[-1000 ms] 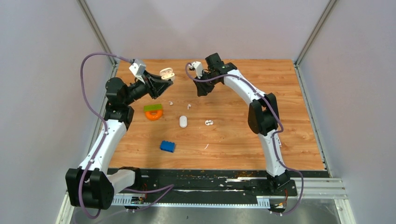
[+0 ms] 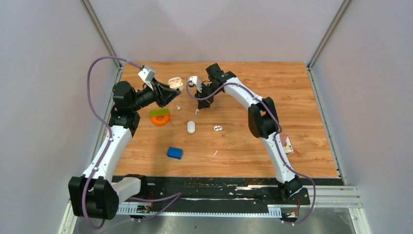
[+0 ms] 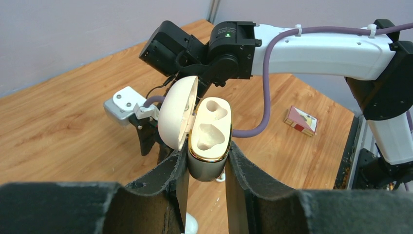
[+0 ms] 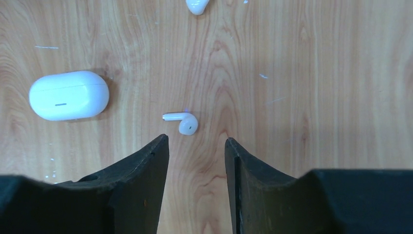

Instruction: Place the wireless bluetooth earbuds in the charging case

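Note:
Upright in my left gripper is the charging case (image 3: 210, 129), cream inside with a gold rim, its lid flipped open. Both earbud wells look empty. In the top view this case (image 2: 176, 83) is raised over the table's far left part. My right gripper points down with its fingers spread and nothing between them. One white earbud (image 4: 188, 126) lies on the wood just ahead of those fingertips, its stem pointing left. A second white earbud (image 2: 178, 107) lies farther left on the table, partly cut off in the right wrist view.
A closed white oval case (image 2: 191, 127) lies mid-table, with a small white pair of pieces (image 2: 217, 128) to its right. Nearby are an orange ring (image 2: 160, 120), a green block (image 2: 159, 112) and a blue block (image 2: 175, 152). The table's right side is mostly clear.
My right gripper has moved left and toward the near side, down to the earbud there. The left arm has shifted slightly right, carrying the open case.

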